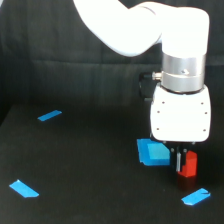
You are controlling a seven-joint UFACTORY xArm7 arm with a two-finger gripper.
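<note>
The white arm comes down on the right side of the camera view. Its gripper [179, 160] is small and dark beneath the wrist, close to the table. A red block [188, 165] stands right by the fingers, overlapping them in this view. Whether it is between them or beside them, I cannot tell. Just left of the gripper is a light blue block [157, 154], lying against or on a flat blue square [143, 149]. The wrist hides part of the area behind.
Blue tape strips lie on the black table at the back left [50, 115], front left [24, 189] and front right [196, 197]. Bare black surface fills the middle and left. A dark curtain hangs behind.
</note>
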